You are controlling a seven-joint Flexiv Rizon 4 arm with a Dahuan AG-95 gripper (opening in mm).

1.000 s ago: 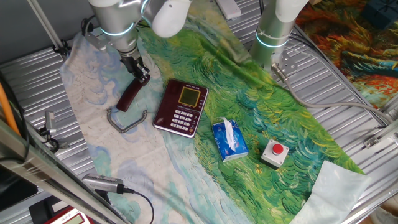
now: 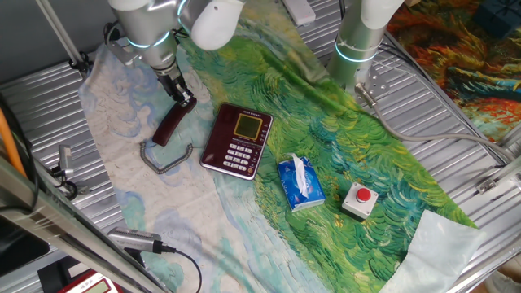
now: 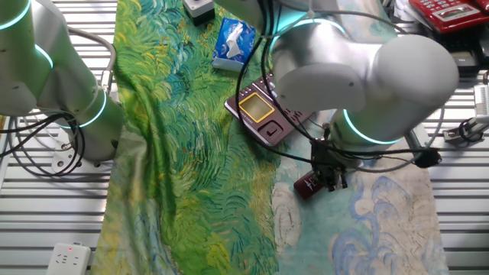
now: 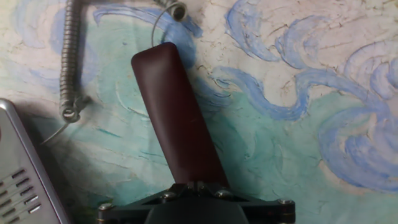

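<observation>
A dark maroon telephone handset [image 2: 171,124] lies on the painted cloth, left of its maroon desk phone [image 2: 236,141]. My gripper [image 2: 186,100] is at the handset's far end, pointing down over it. In the wrist view the handset [image 4: 177,118] runs up from the black gripper, whose fingers appear close together above or at it. Whether they touch or grasp it cannot be made out. Seen from the other side, the handset's end [image 3: 307,186] shows beside the gripper [image 3: 332,177]. A coiled grey cord [image 2: 168,169] curls from the handset's near end.
Right of the phone are a blue tissue pack [image 2: 300,184] and a red-button box [image 2: 359,201]. The column of my own arm [image 2: 358,53] stands at the back. Bare cloth [image 2: 163,216] lies in front of the cord.
Over the last second my arm has shifted slightly to the left, its gripper staying at the handset's far end. Handset and phone show no visible movement.
</observation>
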